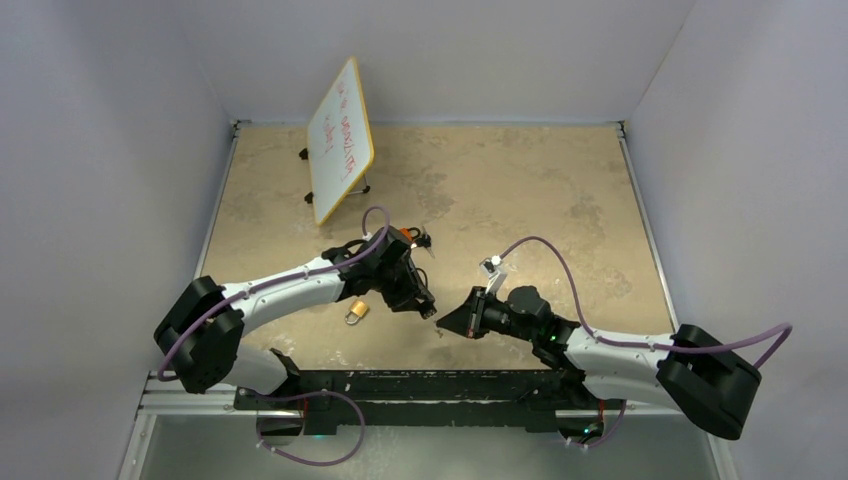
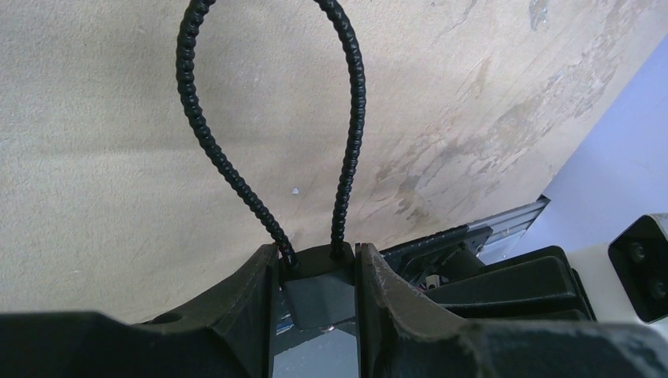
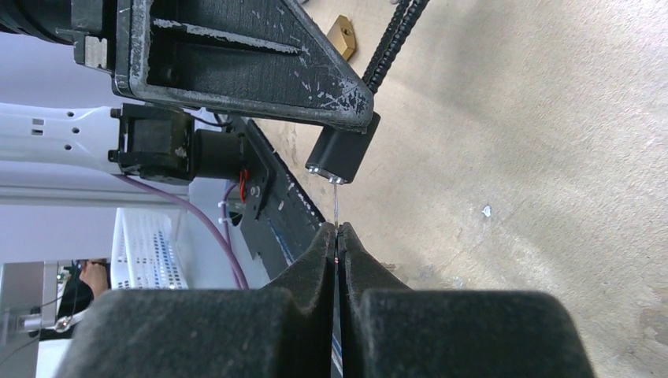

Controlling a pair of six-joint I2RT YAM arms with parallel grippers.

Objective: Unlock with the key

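Note:
My left gripper grips the black body of a lock with a looped cable; in the right wrist view that body (image 3: 339, 153) sits just beyond my right fingertips. My right gripper is shut on a thin silver pin, apparently the key (image 3: 335, 205), which lines up with the lock's underside; whether it enters is unclear. In the top view the two grippers face each other near the front middle. A brass padlock (image 1: 356, 310) lies on the table left of them.
A whiteboard (image 1: 340, 140) stands at the back left. Orange and black items (image 1: 424, 238) lie behind my left gripper. The right and back of the table (image 1: 530, 180) are clear. A dark beam (image 1: 420, 385) runs along the front edge.

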